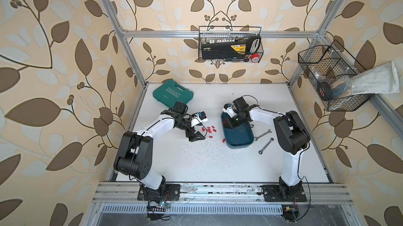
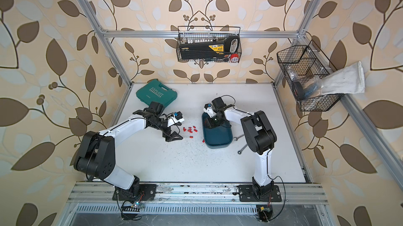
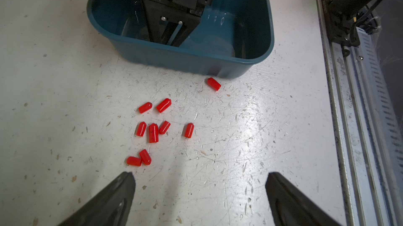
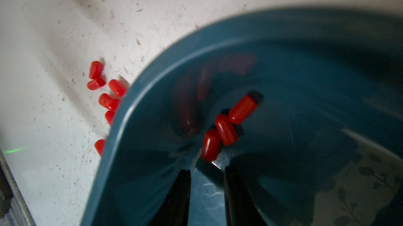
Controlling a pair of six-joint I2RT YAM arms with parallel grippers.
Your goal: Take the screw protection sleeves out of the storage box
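The blue storage box (image 1: 239, 139) stands right of centre. Three red sleeves (image 4: 226, 129) lie inside it in one corner, as the right wrist view shows. My right gripper reaches down into the box just short of them, its two fingertips a little apart with nothing between. Several red sleeves (image 3: 153, 132) lie loose on the white table beside the box. My left gripper hovers over the table left of those loose sleeves, open and empty.
A green case (image 1: 173, 93) lies at the back left. Two wrenches (image 1: 266, 146) lie right of the box. Wire baskets (image 1: 230, 58) hang on the frame above. The front middle of the table is clear.
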